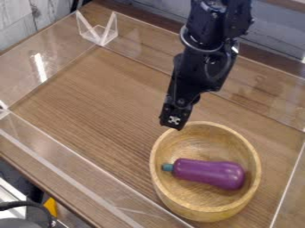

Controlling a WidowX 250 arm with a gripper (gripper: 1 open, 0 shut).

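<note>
My gripper [179, 114] hangs from the top of the camera view over the wooden surface, just behind and above the rim of a yellow bowl [167, 198]. Its fingertips point down; whether they are apart or closed is hard to tell. A purple eggplant-like object [209, 173] lies in the bowl, its greenish stem end to the left.
A clear plastic piece [98, 28] stands at the back left. The left and middle of the wooden surface [78, 116] are clear. Raised edges border the surface at the back and left.
</note>
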